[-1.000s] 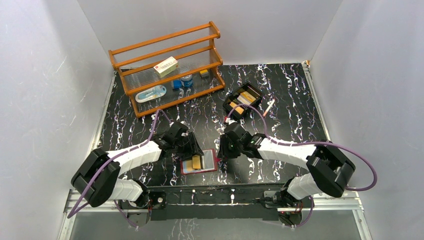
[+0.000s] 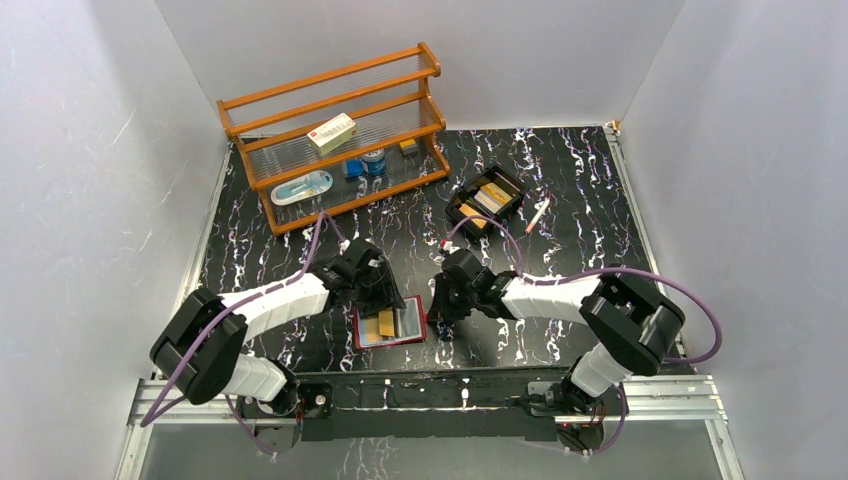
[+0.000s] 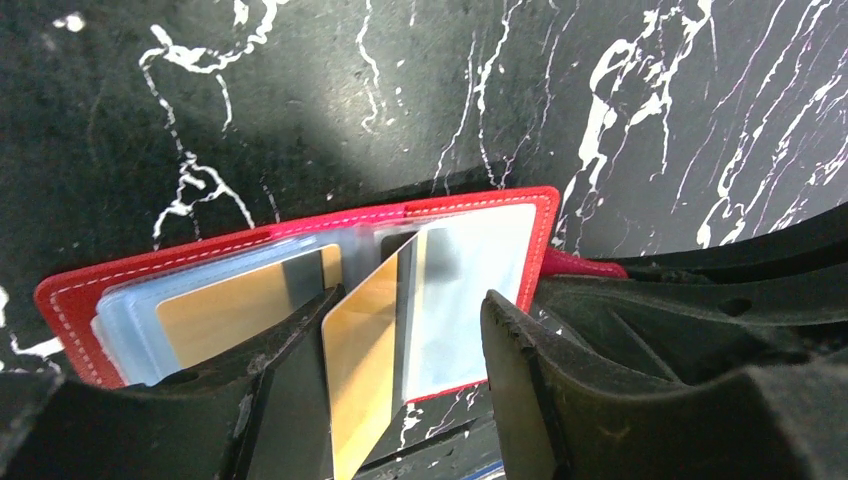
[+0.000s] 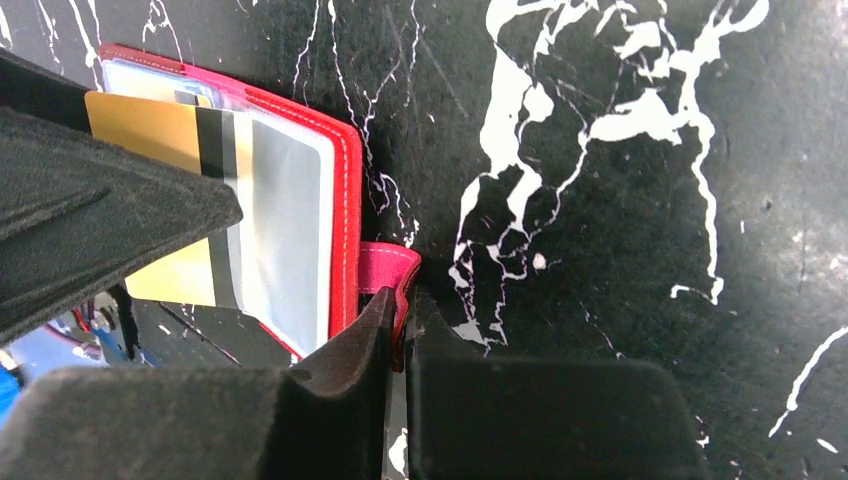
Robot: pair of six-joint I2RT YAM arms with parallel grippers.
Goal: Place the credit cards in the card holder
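The red card holder (image 3: 547, 215) lies open on the table, with clear sleeves on its pages. A gold card (image 3: 362, 350) with a dark stripe stands tilted up at the middle of the holder. Another gold card (image 3: 235, 305) lies flat inside the left page. My left gripper is over the holder with its fingers apart; the tilted card rests along its left finger, not clamped. My right gripper is shut on the holder's pink strap (image 4: 388, 268) at the right edge. How deep the tilted card sits is hidden.
A black box (image 2: 463, 226) with more cards stands behind the right arm, a white pen-like stick (image 2: 538, 214) beside it. The wooden rack (image 2: 436, 112) with several items stands at the back left. Between rack and holder the dark table is mostly free.
The holder has shifted slightly left, and my right gripper has moved left with its strap. My left gripper stays over the holder, near the tilted card, with only a small shift.
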